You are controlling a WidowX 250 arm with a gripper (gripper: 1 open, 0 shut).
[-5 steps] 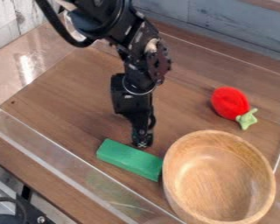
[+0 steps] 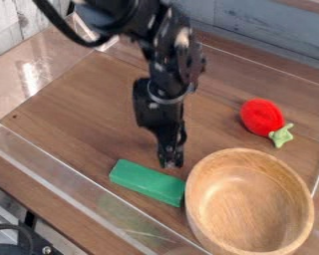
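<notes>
My black gripper (image 2: 170,154) points down over the middle of the wooden table, just above and right of a green block (image 2: 145,181). It looks open, though its fingers overlap in this view and nothing shows held. The green block lies flat beside a round wooden bowl (image 2: 294,206) at the lower right. A red plush tomato (image 2: 259,116) with green leaves lies at the right, behind the bowl.
Clear plastic edging (image 2: 69,183) runs along the table's near left side. A grey panelled wall (image 2: 255,40) stands at the back. The left and middle of the table are otherwise clear.
My gripper has shifted slightly to the right over the last second, staying above the green block. The block, bowl and tomato have not moved.
</notes>
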